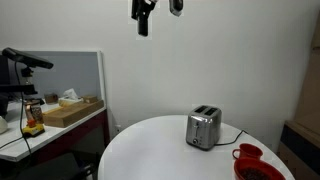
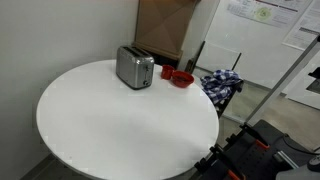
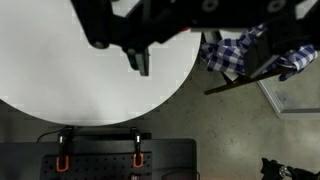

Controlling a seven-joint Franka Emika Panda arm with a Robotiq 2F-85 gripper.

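High above the table in exterior view 1, my gripper hangs at the top edge, its two dark fingertips well apart and only the wall showing between them. It is open and touches nothing. A silver toaster stands upright on the round white table. Beside it are a red mug and a red bowl. The bowl holds something dark, too small to make out. In the wrist view, dark gripper parts fill the top, over bare tabletop.
A blue-and-white checked cloth lies beyond the table's edge, by the bowl side. Left in exterior view 1, a side surface carries a wooden box and small items. Most of the tabletop is clear. A black cord runs behind the toaster.
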